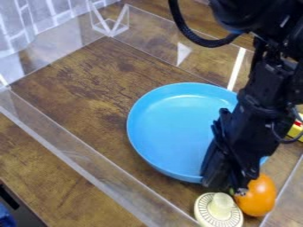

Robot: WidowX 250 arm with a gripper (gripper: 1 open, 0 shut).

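My black gripper [225, 184] reaches down from the upper right, its tip over the lower right rim of a blue round plate [168, 126], beside an orange round object [258, 197] and above a cream ribbed disc [219, 213]. The fingertips are dark and partly hidden, so their hold is hard to see; the gripper appears shut, with nothing visible between the fingers.
Clear plastic walls [83, 160] border the wooden surface [83, 89]. A yellow and red object [296, 126] sits at the right behind the arm. Bare wood lies left of the plate.
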